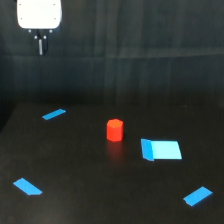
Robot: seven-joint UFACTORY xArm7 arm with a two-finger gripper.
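Note:
On the dark table, near the middle, stands a small red block, with a faint reflection below it. To its right lies a flat light-blue square with a darker blue strip along its left side. High in the upper left corner hangs my gripper, under a white arm housing, far above and left of the block. Its fingers are too small and dark to show whether they are apart or together.
Blue tape strips mark the table at the back left, front left and front right. A dark curtain hangs behind. The rest of the tabletop is clear.

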